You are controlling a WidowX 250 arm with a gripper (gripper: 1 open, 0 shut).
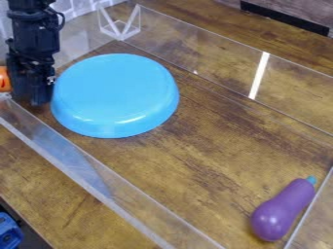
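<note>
My black gripper [29, 83] is at the upper left, low over the left edge of the clear-walled enclosure, just left of an upturned bright blue bowl or plate [113, 92]. An orange object [6, 78] shows at the far left edge, partly hidden by the gripper. Whether the fingers are open or shut on it is unclear. A purple eggplant [279, 212] with a green tip lies at the lower right.
Clear plastic walls [92, 180] border the wooden work surface [196, 165]. A blue object [7, 233] shows at the lower left corner, outside the wall. The middle and right of the surface are clear except for the eggplant.
</note>
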